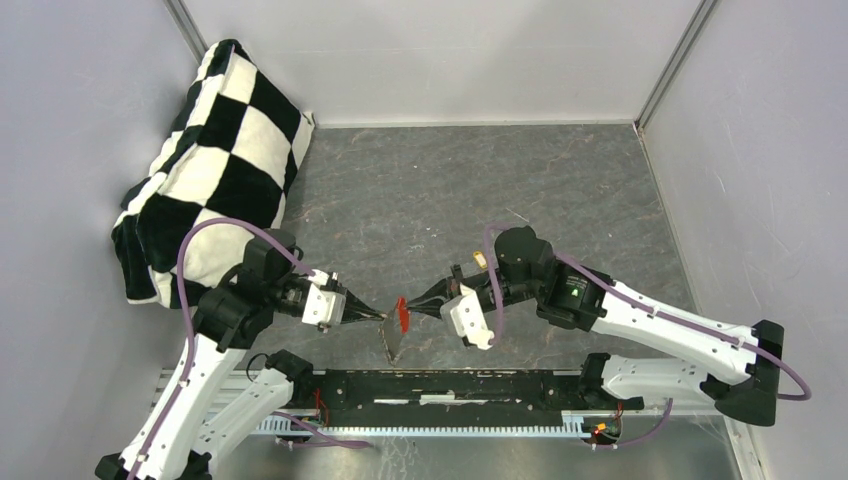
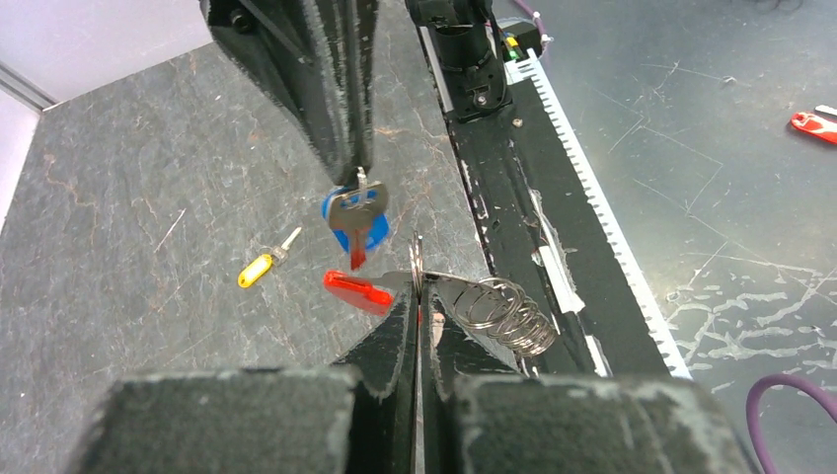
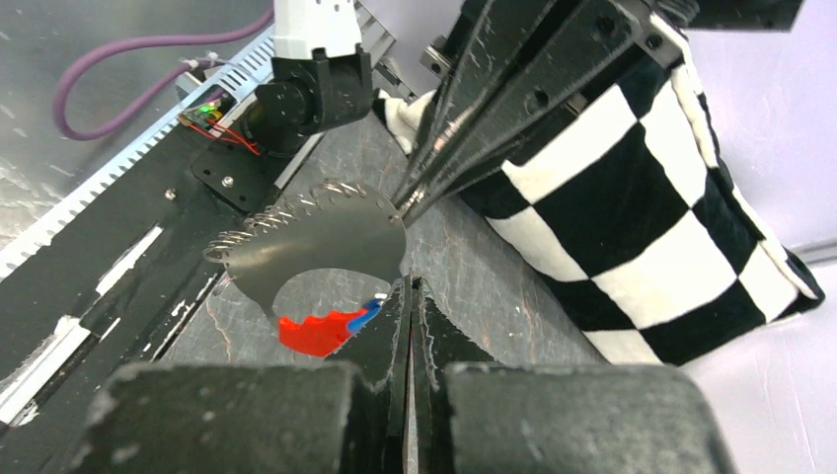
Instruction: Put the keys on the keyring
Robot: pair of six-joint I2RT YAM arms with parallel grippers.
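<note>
A thin metal plate edged with wire coils, the keyring, is pinched at its edge by my left gripper, which is shut on it. A red tag hangs near its lower side. In the left wrist view, my right gripper is shut with a silver key at its fingertips. A blue tag shows behind that key. From the right wrist view, a little blue peeks out beside the red tag. Both grippers face each other closely; whether key and keyring touch, I cannot tell.
A key with a yellow tag lies on the dark tabletop. A checkered cushion leans in the back left corner. The back of the table is otherwise clear. A red object lies at the far right of the left wrist view.
</note>
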